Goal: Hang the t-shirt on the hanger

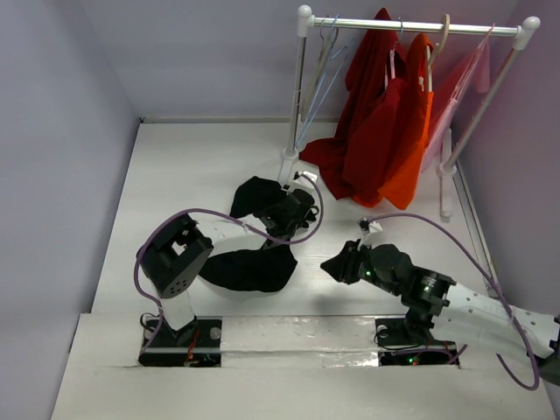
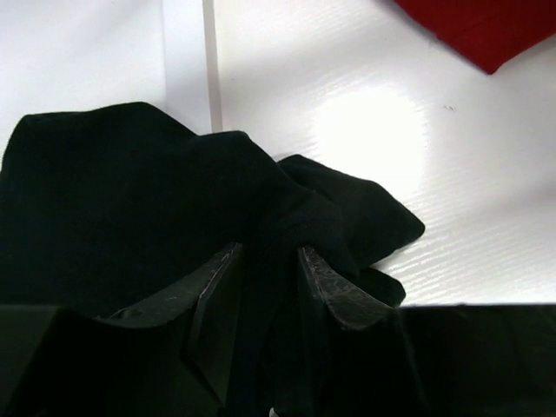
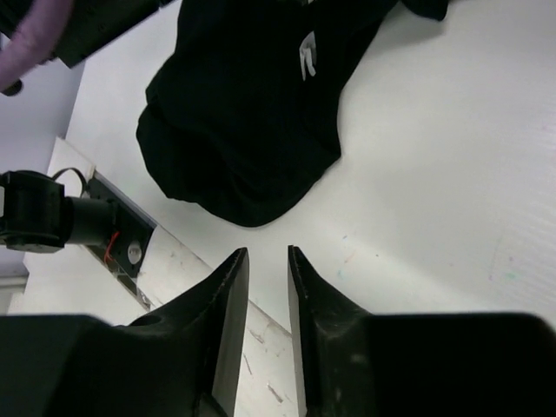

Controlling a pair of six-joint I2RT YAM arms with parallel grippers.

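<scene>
A black t-shirt (image 1: pixel 249 270) lies crumpled on the white table, left of centre, partly covered by my left arm. Its cloth (image 2: pixel 130 182) fills much of the left wrist view. My left gripper is over the shirt's right part, fingers part open; black cloth shows between the fingers, but whether they touch it I cannot tell. To the right of the shirt my right gripper stands part open over bare table, with nothing between its fingers. Empty hangers (image 1: pixel 325 83), pale and light blue, hang at the rack's left end.
A white clothes rack (image 1: pixel 420 25) stands at the back right. Red garments (image 1: pixel 372 131), an orange one (image 1: pixel 411 131) and a pink one (image 1: pixel 451 87) hang from it. Bare table lies left of the shirt and between the arms.
</scene>
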